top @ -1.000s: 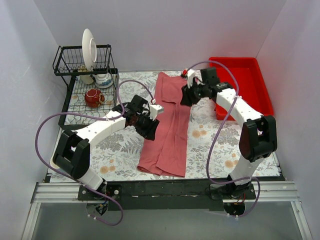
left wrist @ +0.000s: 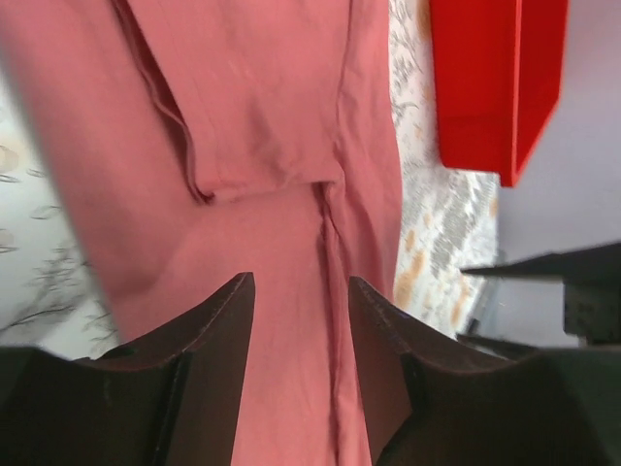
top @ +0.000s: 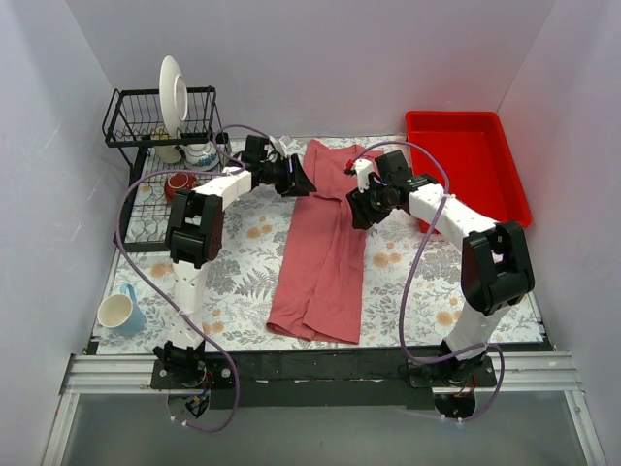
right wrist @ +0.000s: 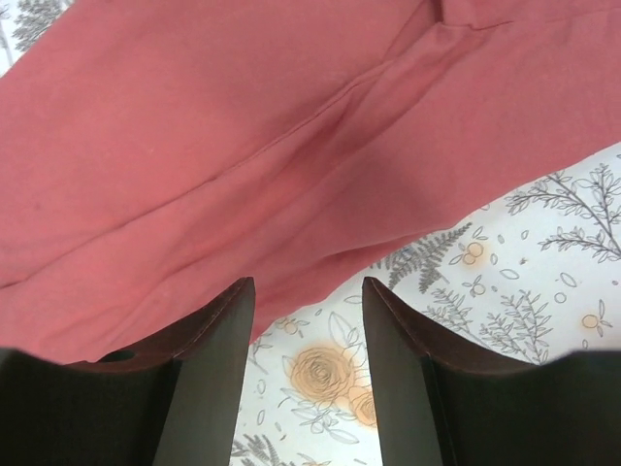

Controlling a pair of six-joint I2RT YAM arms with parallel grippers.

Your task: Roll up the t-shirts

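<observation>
A red t-shirt [top: 320, 243], folded into a long strip, lies flat on the flowered table mat, its sleeve folded inward near the far end. My left gripper [top: 303, 188] hovers over the strip's left edge toward that end. In the left wrist view, its fingers [left wrist: 223, 330] stand apart above the cloth, with nothing gripped. At the strip's right edge is my right gripper [top: 361, 219]. The right wrist view shows its fingers [right wrist: 218, 330] spread, one over the shirt's edge and the other over the mat, holding nothing.
A red bin [top: 466, 165] stands at the back right. A black dish rack [top: 141, 199] with plates and cups occupies the left, and a light blue mug [top: 121, 311] stands at front left. Bare mat [top: 243, 282] flanks the shirt.
My left gripper has moved toward the far end of the shirt. The right one came nearer. The shirt lies as before.
</observation>
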